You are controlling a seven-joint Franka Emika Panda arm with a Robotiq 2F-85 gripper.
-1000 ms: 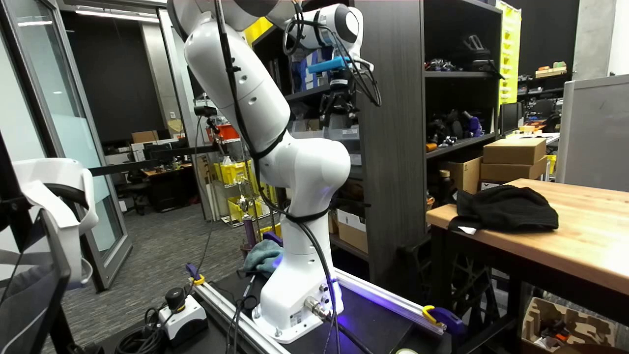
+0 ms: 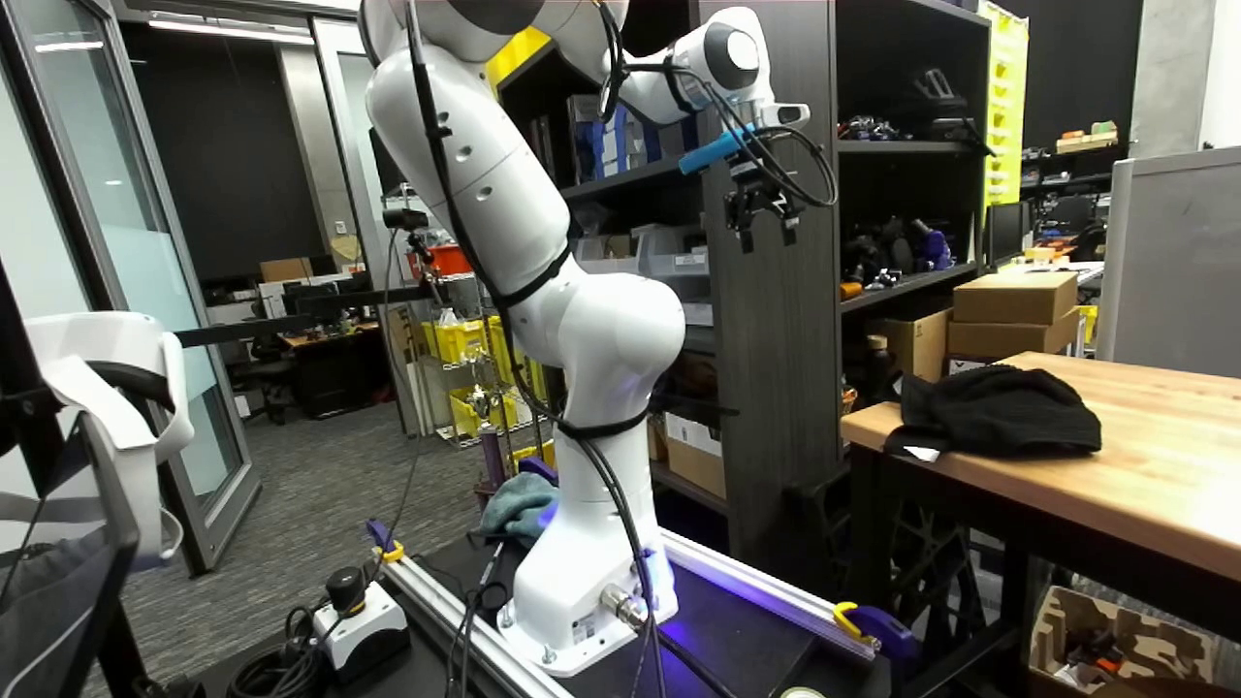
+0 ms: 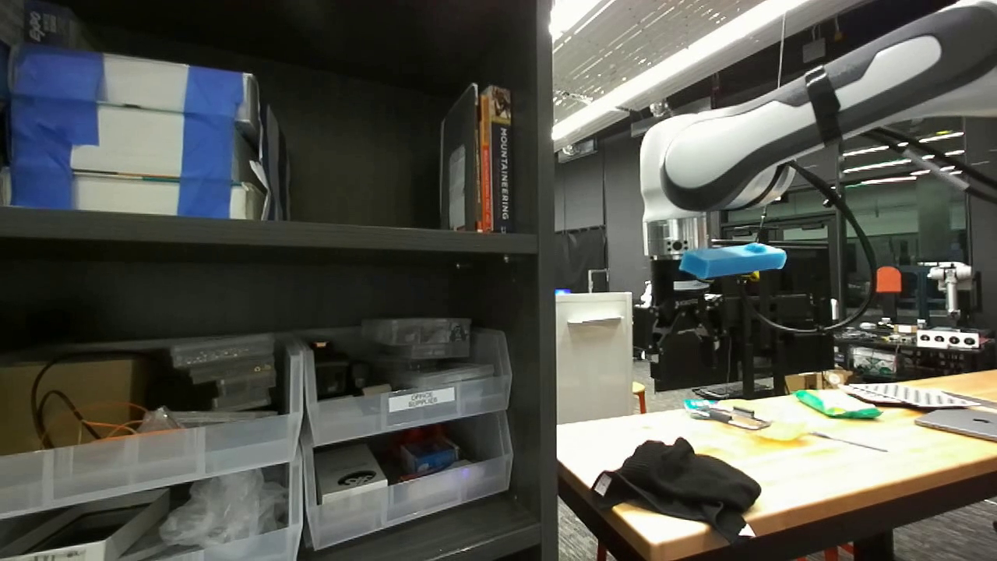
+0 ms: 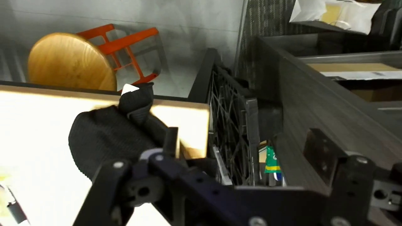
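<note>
My gripper [image 2: 768,237] hangs pointing down in front of the dark shelf's side panel, its two fingers apart and nothing between them. The wrist view confirms it: one finger [image 4: 171,141] is left of centre and the other [image 4: 319,151] far to the right, with only background in the gap. A crumpled black cloth [image 4: 109,133] lies on the corner of the wooden table, well below the gripper and partly covered by the left finger. Exterior view 2 also has this cloth [image 3: 682,486] at the table's near corner, with the gripper [image 3: 680,363] above it.
The shelf unit [image 3: 547,280] stands close by, holding clear bins [image 3: 411,411] and books [image 3: 495,159]. Elsewhere on the wooden table [image 2: 1163,448] are a green packet [image 3: 834,403] and a laptop [image 3: 963,422]. A round stool [image 4: 71,60] stands beyond the table's edge.
In exterior view 1 the gripper has moved right, from in front of the shelf's bins to the side panel, and slightly lower. The cloth lies unmoved.
</note>
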